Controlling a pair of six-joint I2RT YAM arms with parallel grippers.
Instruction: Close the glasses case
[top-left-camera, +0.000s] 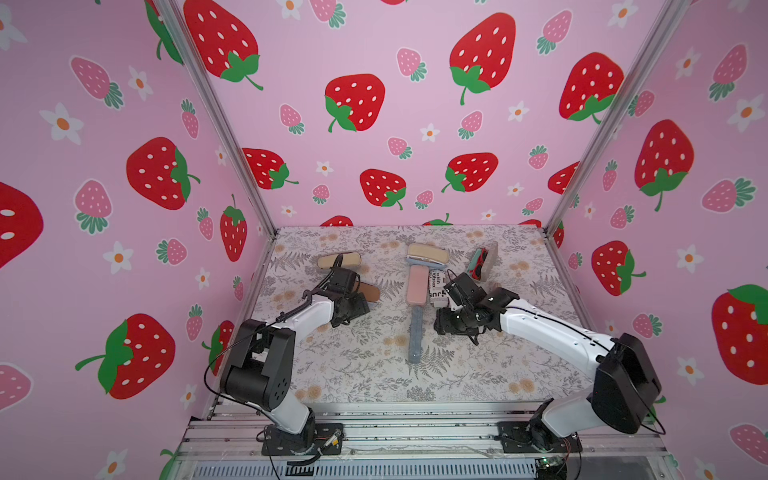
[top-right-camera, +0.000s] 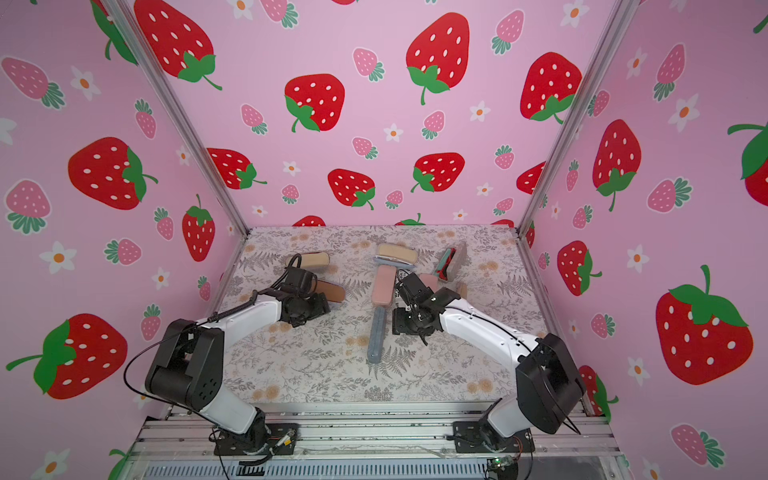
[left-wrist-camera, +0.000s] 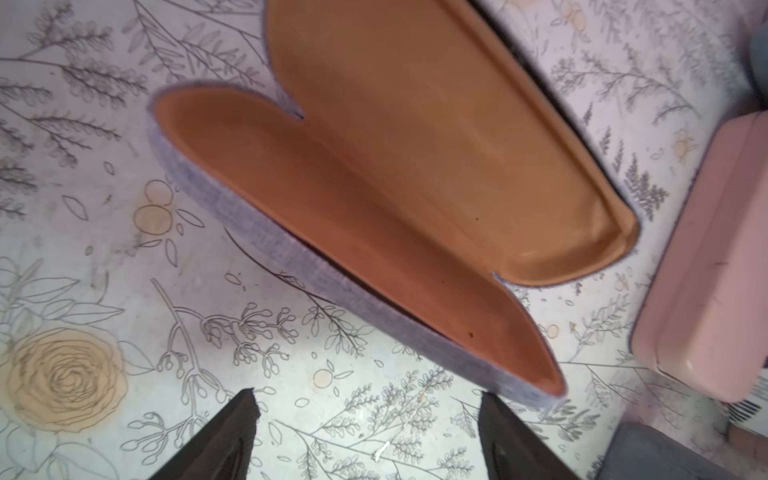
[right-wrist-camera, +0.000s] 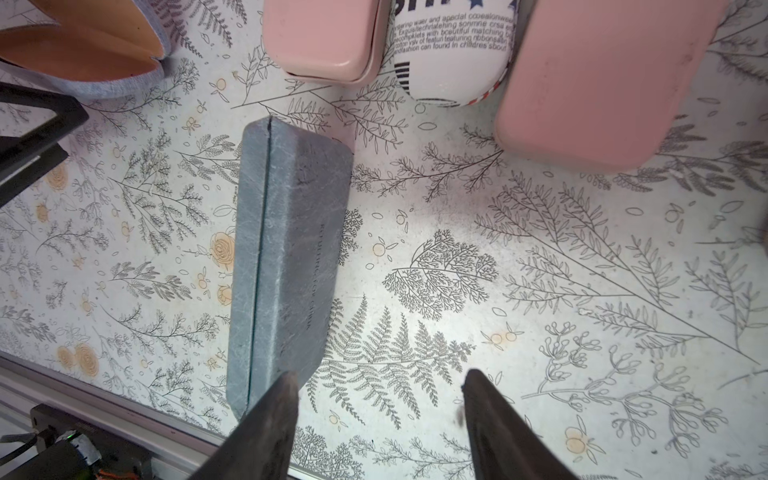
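A glasses case with a brown lining (left-wrist-camera: 376, 240) lies open below my left gripper; the gripper is open, its fingertips at the near side of the case, nothing between them. In the top views that arm hides much of the case. A closed grey case (right-wrist-camera: 288, 256) stands lengthwise at the front middle. My right gripper is over the table beside it, fingers apart and empty, one fingertip overlapping the case's near end in the right wrist view.
A pink case (top-left-camera: 417, 284), a printed case (right-wrist-camera: 452, 56) and another pink case (right-wrist-camera: 592, 88) lie in the middle. Cream-topped cases (top-left-camera: 339, 261) (top-left-camera: 428, 254) and a red-and-teal item (top-left-camera: 480, 262) are at the back. The front right is clear.
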